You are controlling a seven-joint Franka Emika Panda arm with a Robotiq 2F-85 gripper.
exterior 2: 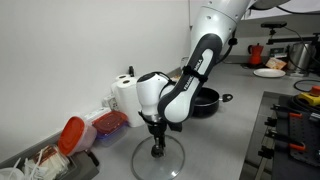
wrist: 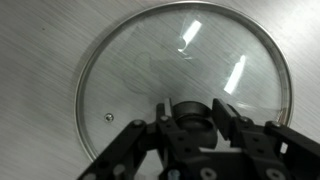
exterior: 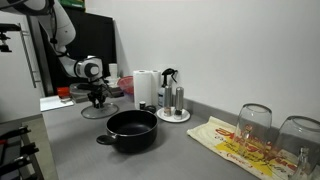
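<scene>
A round glass lid [wrist: 150,70] with a metal rim and a black knob [wrist: 196,122] fills much of the wrist view. My gripper is shut on that knob, its dark fingers on either side. In the second exterior view the lid [exterior 2: 150,172] is at or close above the table, below my gripper [exterior 2: 158,146]; whether it touches is hard to tell. The first exterior view has the lid [exterior: 98,111] small, at the far left end of the table. A black pot [exterior: 132,130] stands uncovered nearer the camera, away from the lid.
Bottles on a white plate [exterior: 174,115] and paper towels [exterior: 147,84] stand behind the pot. Glass jars [exterior: 254,123] and a yellow cloth [exterior: 225,145] lie to the right. Red and orange bowls [exterior 2: 75,133] sit beside the lid. Table between lid and pot is clear.
</scene>
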